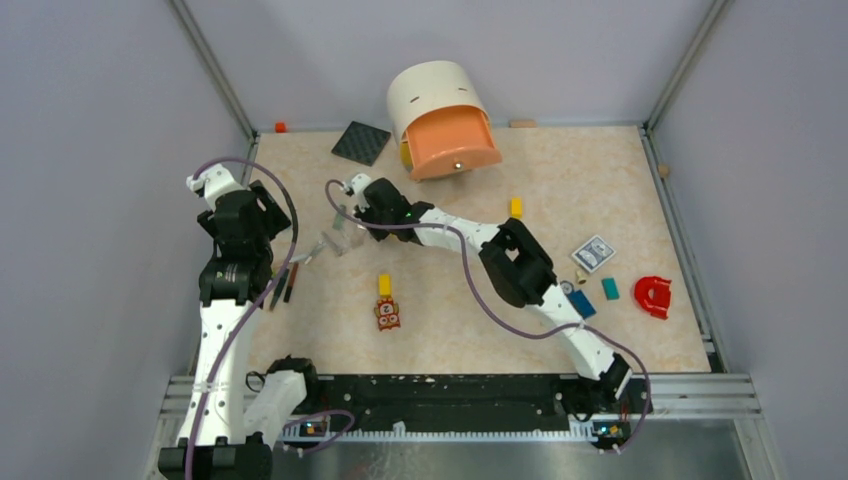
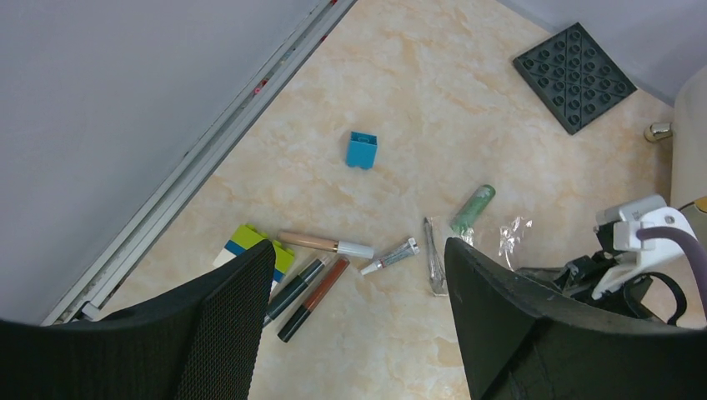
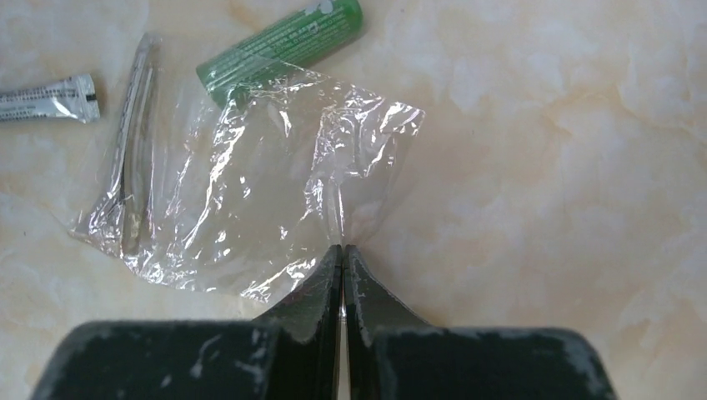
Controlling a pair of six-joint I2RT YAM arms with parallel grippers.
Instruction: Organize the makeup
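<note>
In the right wrist view a clear plastic bag (image 3: 250,192) with thin metal tweezers (image 3: 137,158) lies on the table. My right gripper is shut on the bag's near right edge, and the film creases toward its tips. A green tube (image 3: 283,46) lies at the bag's far side. Open and empty, my left gripper hangs above the left side. Between its fingers the left wrist view shows a beige-and-white tube (image 2: 321,242), a small silver tube (image 2: 390,257), a black pencil (image 2: 296,292) and a brown-red pencil (image 2: 313,300).
The white rounded container (image 1: 435,85) stands at the back with its orange drawer (image 1: 455,140) pulled out. Left of it lies a dark studded plate (image 1: 361,143). Yellow blocks and an owl figure (image 1: 387,314) sit mid-table; cards (image 1: 593,253) and a red toy (image 1: 653,297) lie right.
</note>
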